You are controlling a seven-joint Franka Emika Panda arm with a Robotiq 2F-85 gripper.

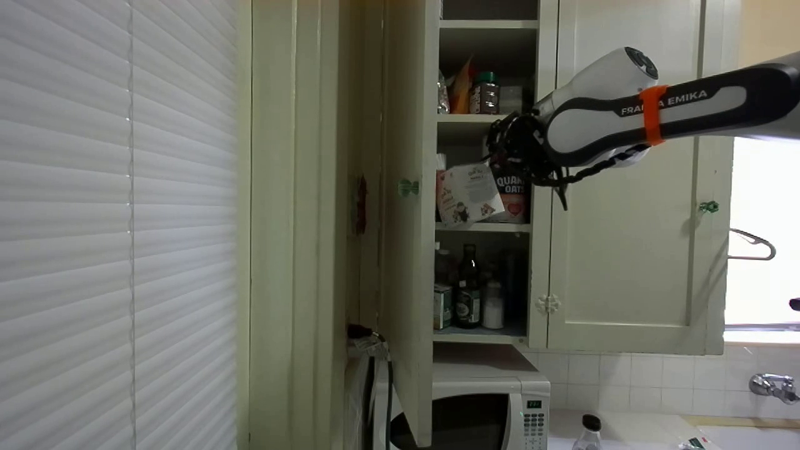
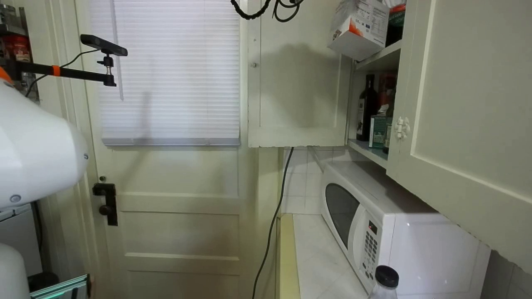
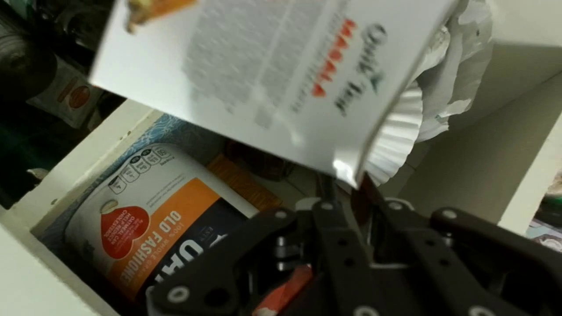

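A white tea box [image 1: 470,195] with red "Masala" lettering hangs tilted at the front of the cabinet's middle shelf [image 1: 487,226]. My gripper is shut on a corner of this box [image 3: 253,63], which fills the upper part of the wrist view. In the second exterior view the box [image 2: 361,30] sticks out past the shelf edge, tilted; the gripper itself is out of that view. The fingertips are dark, and partly hidden behind the box corner.
A Quaker Oats canister [image 3: 163,221] stands on the same shelf beside the box, with white paper liners [image 3: 398,137] behind. The open cabinet door [image 1: 409,225] bounds the left side. Bottles [image 1: 469,292] stand on the shelf below, above the microwave [image 1: 480,405].
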